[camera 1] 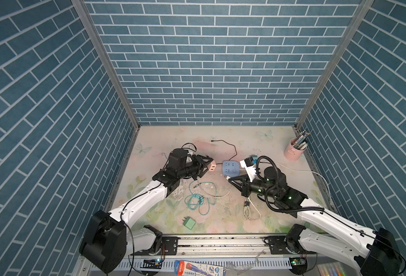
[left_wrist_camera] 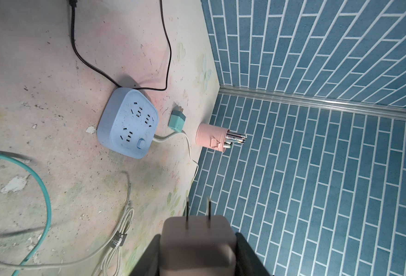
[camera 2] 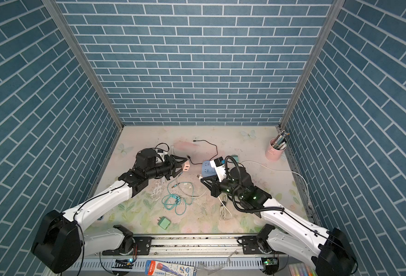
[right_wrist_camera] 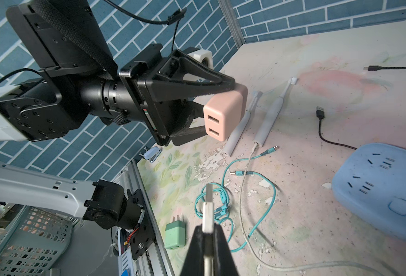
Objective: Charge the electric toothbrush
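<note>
A pink charger block is held in the air by my left gripper, shut on its sides. Two slots face my right gripper in the right wrist view; in the left wrist view the block shows two metal prongs. My right gripper is shut on a white USB plug, its metal end pointing outward, apart from the charger. On the table lie two white toothbrushes: one has a pale cable at its base, the other lies beside it. A blue power strip sits mid-table, its sockets empty.
Coiled teal cable and a green charger lie toward the front. A teal charger and a pink pen cup stand beyond the strip. Black cable runs behind it; a bundled white cable lies in front.
</note>
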